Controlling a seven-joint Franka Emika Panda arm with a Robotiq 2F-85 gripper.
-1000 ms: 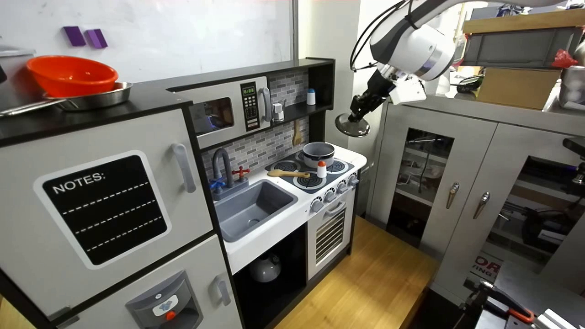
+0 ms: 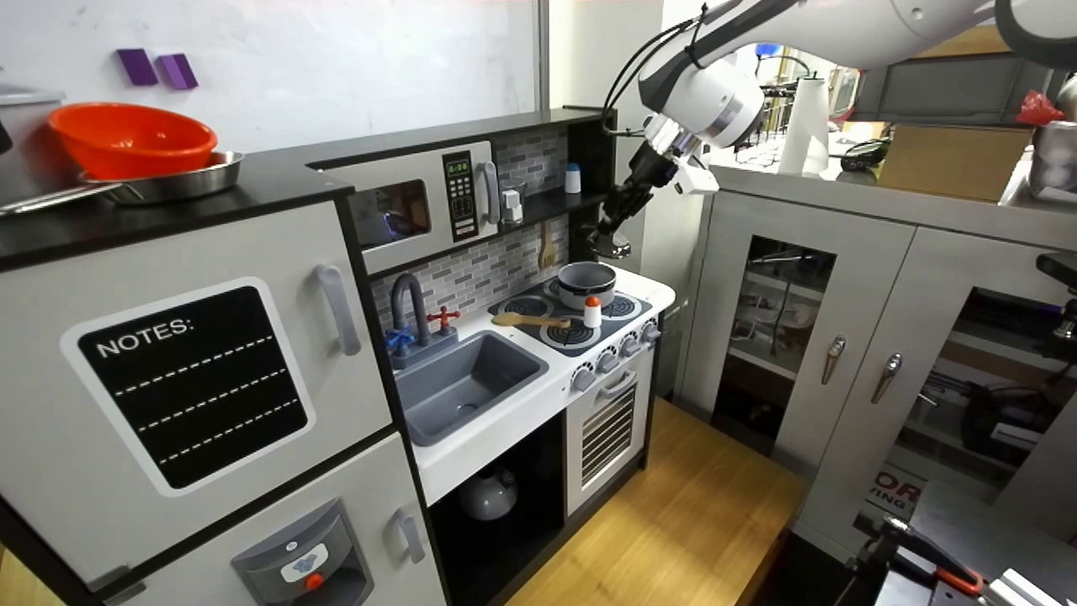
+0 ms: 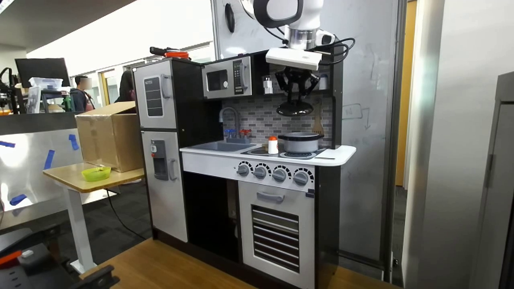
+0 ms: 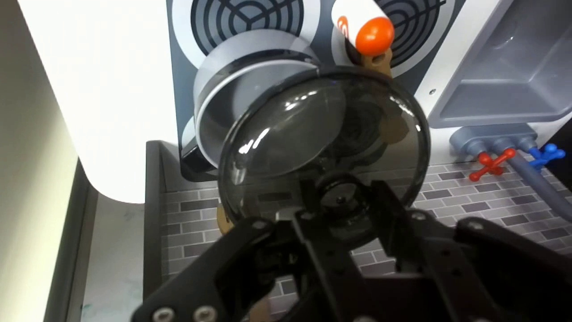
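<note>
A clear lid with a dark rim (image 4: 284, 129) hangs in the air from my gripper, which is shut on its knob. Below it stands a grey pot (image 2: 586, 286) on a back burner of the toy stove, its top uncovered. In the second exterior view the lid (image 3: 294, 108) is above the pot (image 3: 301, 143), clearly apart from it. Seen from the wrist, the lid overlaps part of the pot (image 4: 220, 107) and lies off to one side of its opening.
A white shaker with an orange cap (image 2: 592, 311) and a wooden spoon (image 2: 530, 320) are on the stove near the pot. The sink (image 2: 469, 384) is to the left. A shelf (image 2: 550, 205) and the brick-patterned back wall are close to the gripper.
The arm has carried the lid leftward in the first exterior view, from beside the toy kitchen to over the stove. The pot, shaker and spoon have stayed put.
</note>
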